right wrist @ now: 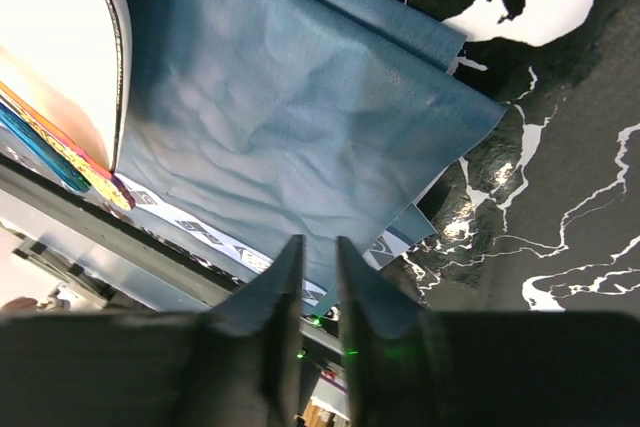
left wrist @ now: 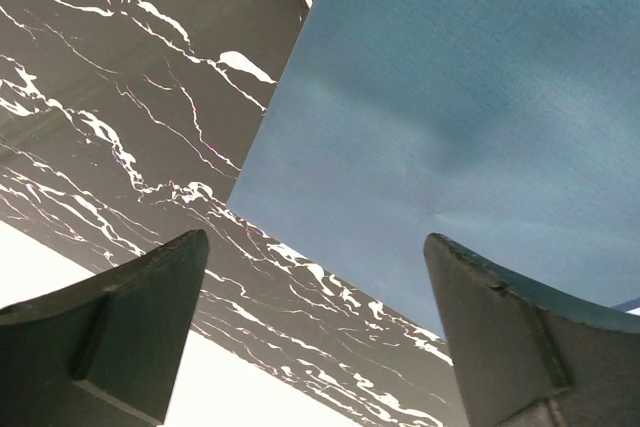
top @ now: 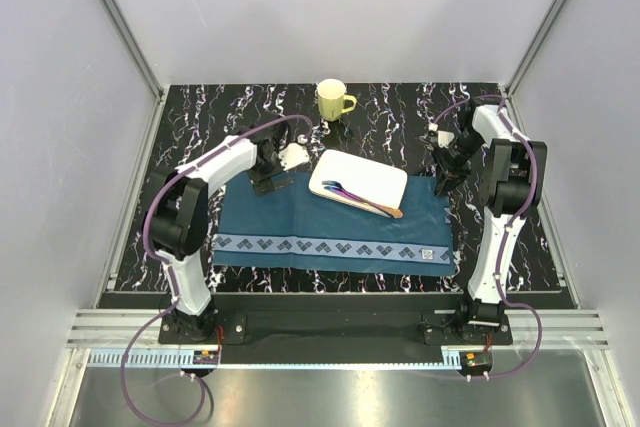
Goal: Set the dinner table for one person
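Observation:
A dark blue placemat (top: 335, 227) with a patterned light stripe lies on the black marbled table. A white tray (top: 365, 175) rests on its far middle part, with blue and purple cutlery and a wooden-ended piece (top: 388, 211) along the tray's near edge. My left gripper (top: 272, 184) is over the mat's far left side, open; its fingers (left wrist: 150, 292) show nothing between them. At the far right corner of the mat is my right gripper (top: 447, 187). Its fingers (right wrist: 287, 282) stand close together with a narrow gap; whether cloth is caught there is unclear.
A yellow mug (top: 335, 99) stands behind the tray, near the back wall. Bare marbled table (top: 400, 127) surrounds the mat at the back. The mat's right edge shows two layers with wrinkles (right wrist: 260, 157) in the right wrist view.

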